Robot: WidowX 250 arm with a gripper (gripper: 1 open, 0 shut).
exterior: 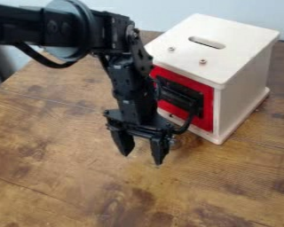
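Note:
A light wooden box (236, 80) with a slot in its top stands at the right, a red panel (180, 84) with black fittings on the side facing the arm. The black arm reaches in from the upper left, and its gripper (141, 155) points down over the table just in front and left of the box, fingers apart with nothing visible between them. The arm partly hides the red panel.
The brown wooden table (61, 177) is clear on the left and in front. A pale wall runs behind the box at the back.

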